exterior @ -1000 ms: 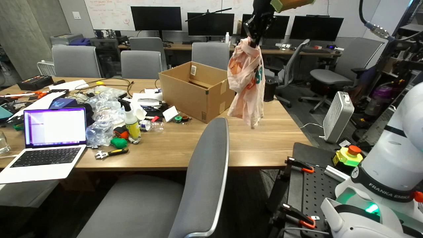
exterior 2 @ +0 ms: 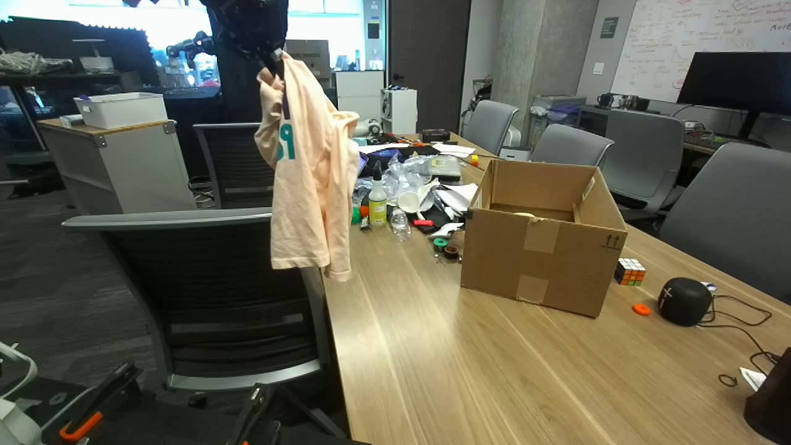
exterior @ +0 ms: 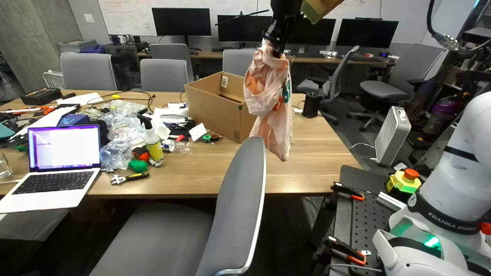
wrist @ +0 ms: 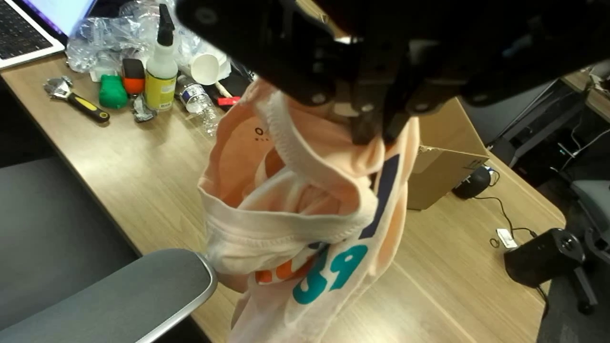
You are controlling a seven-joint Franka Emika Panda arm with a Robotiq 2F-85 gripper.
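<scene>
A peach-coloured shirt (exterior: 271, 105) with teal, orange and dark print dangles from my gripper (exterior: 277, 48), which is shut on a bunched part of it. In the wrist view the cloth (wrist: 291, 228) is pinched between the fingers, its ribbed opening hanging loose below. The shirt (exterior 2: 311, 178) hangs clear of other things in exterior view 2, at the table's chair side. An open cardboard box (exterior 2: 535, 256) stands on the table, apart from the shirt there; in exterior view 1 the shirt covers the right part of the box (exterior: 214, 110).
A grey chair (exterior: 239, 207) rises at the table's near edge. Bottles, plastic wrap and tools clutter the table (exterior: 303, 170) on the left, beside a laptop (exterior: 64, 151). A black speaker (exterior 2: 680, 300) and a puzzle cube (exterior 2: 630, 271) lie to the right of the box in exterior view 2. The near right tabletop is bare.
In exterior view 1, my gripper and the hanging shirt have shifted left and somewhat lower in the picture. The shirt now covers more of the box, which has not moved.
</scene>
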